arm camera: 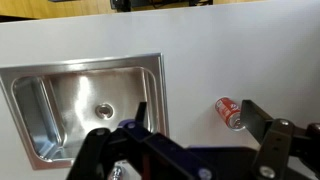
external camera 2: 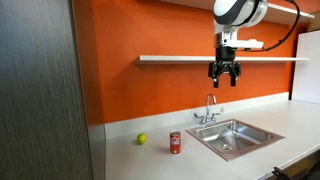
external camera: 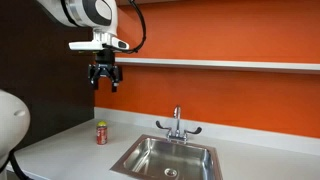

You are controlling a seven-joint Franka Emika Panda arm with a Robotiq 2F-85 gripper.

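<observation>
My gripper (external camera: 103, 84) hangs high above the counter, pointing down, its fingers spread and nothing between them. A red can with a light top (external camera: 101, 132) stands upright on the counter, well below the gripper. The same can (arm camera: 229, 112) appears in the wrist view just left of the right-hand finger. To one side of the can is the empty steel sink (arm camera: 149, 76), whose drain is visible. Exterior view 2 also shows a small yellow-green round object (external camera 2: 142, 139) resting on the counter beyond the can.
The faucet (external camera: 177, 122) with its two handles rises behind the sink. A white shelf (external camera 2: 180, 60) runs along the orange wall near the gripper's height. A grey panel (external camera 2: 45, 90) borders one end. Around the can, the white counter (external camera 2: 150, 164) is mostly clear.
</observation>
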